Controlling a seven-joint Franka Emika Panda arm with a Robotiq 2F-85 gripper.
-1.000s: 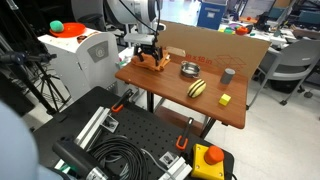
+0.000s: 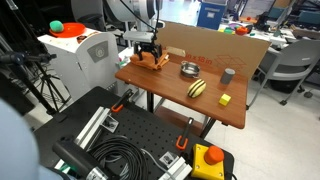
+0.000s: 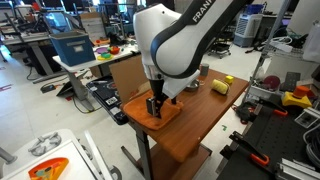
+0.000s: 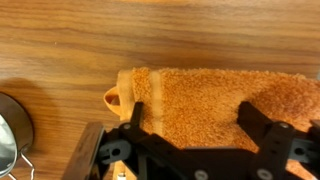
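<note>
An orange towel lies rumpled on the wooden table; in the wrist view it fills the lower right. Over it stands my gripper, its two dark fingers well apart with towel cloth visible in the gap. The fingers look open. In the second exterior view the gripper is low over the towel near the table's end. Whether the fingertips touch the cloth cannot be told. In the first exterior view the towel is at the far left of the table, partly behind the arm.
A metal pot stands right of the towel. Farther along are a yellow oval item with dark stripes, a grey cup and a yellow block. A cardboard panel borders the back. Bare wood lies along the table's front.
Over the last second my gripper has shifted only slightly over the towel. The other objects have stayed where they were.
</note>
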